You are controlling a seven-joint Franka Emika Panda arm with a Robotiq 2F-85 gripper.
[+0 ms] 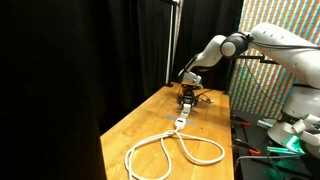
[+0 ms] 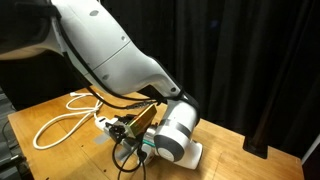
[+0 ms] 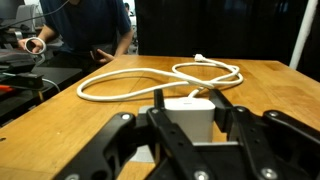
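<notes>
Low over the wooden table, my gripper is shut on a white block-like piece (image 3: 190, 106), which looks like the end of a power strip. Black fingers (image 3: 153, 125) press against both of its sides in the wrist view. A white cord (image 3: 130, 98) runs from behind the piece and loops across the tabletop. From exterior view 1, the white strip (image 1: 181, 122) shows just in front of the gripper (image 1: 187, 103). In exterior view 2 the arm and its wiring hide most of the grip.
The white plug end (image 3: 199, 58) of the cord lies farther off on the table (image 1: 115, 138). Black curtains (image 1: 50, 80) hang behind. A person (image 3: 95, 25) is near the table's far left in the wrist view. Bare wood lies to either side of the gripper.
</notes>
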